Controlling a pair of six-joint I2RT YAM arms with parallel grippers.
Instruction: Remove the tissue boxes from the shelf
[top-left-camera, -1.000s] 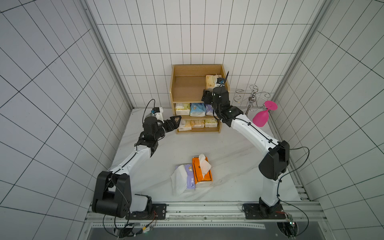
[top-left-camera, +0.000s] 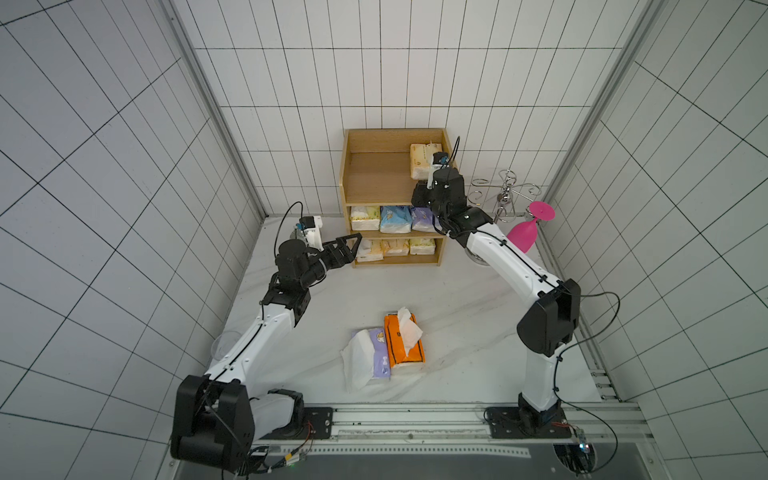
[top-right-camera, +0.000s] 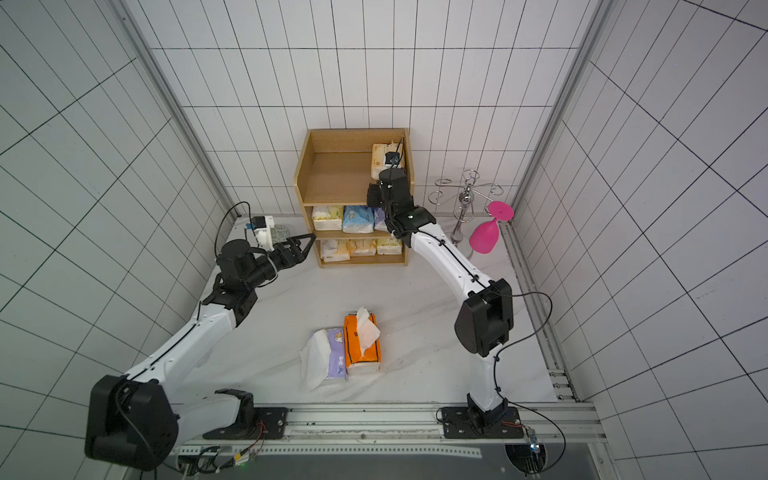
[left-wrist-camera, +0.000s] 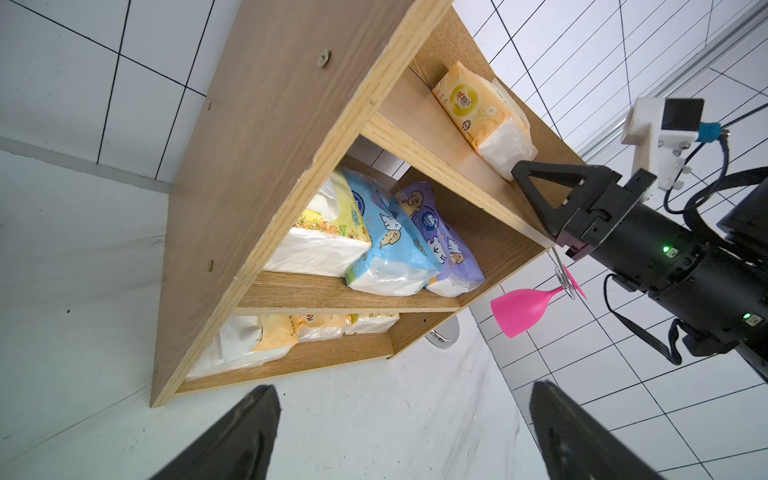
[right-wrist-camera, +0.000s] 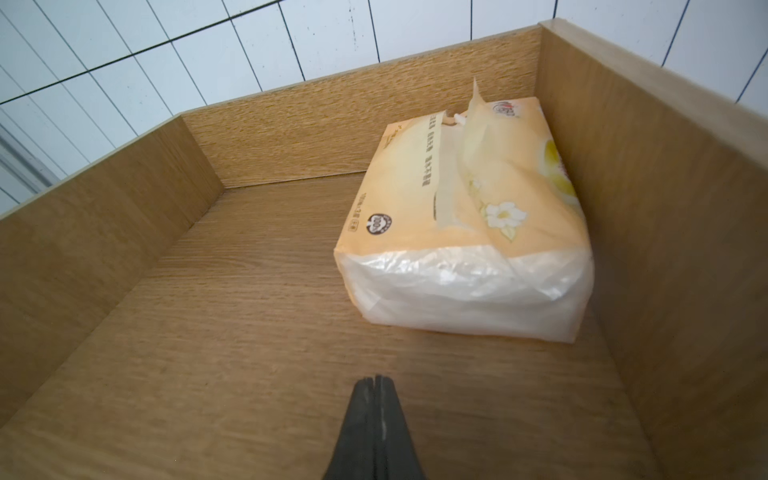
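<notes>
In the right wrist view an orange-and-white tissue pack (right-wrist-camera: 472, 216) lies at the right of the top shelf, against the side wall. My right gripper is shut in front of it, its fingertips together with nothing between them and bare wood before the pack. Left of the shelf unit (top-left-camera: 380, 180), my left gripper stands open and empty. The middle level holds a yellow pack (left-wrist-camera: 328, 232), a blue pack (left-wrist-camera: 392, 236) and a purple pack (left-wrist-camera: 440, 240). Several packs (left-wrist-camera: 316, 326) sit on the bottom level.
On the table front lie a purple-and-white pack (top-left-camera: 369, 356) and an orange pack (top-left-camera: 396, 344) with tissue sticking out. A pink goblet (top-left-camera: 528, 228) hangs on a metal rack (top-left-camera: 505, 196) right of the shelf. The table centre (top-left-camera: 336, 296) is clear.
My right gripper has gone from open near the pack's front to shut. Its fingers missed the orange-and-white tissue pack and closed on nothing in front of it. The pack stays on the shelf. My left arm has shifted slightly left.
</notes>
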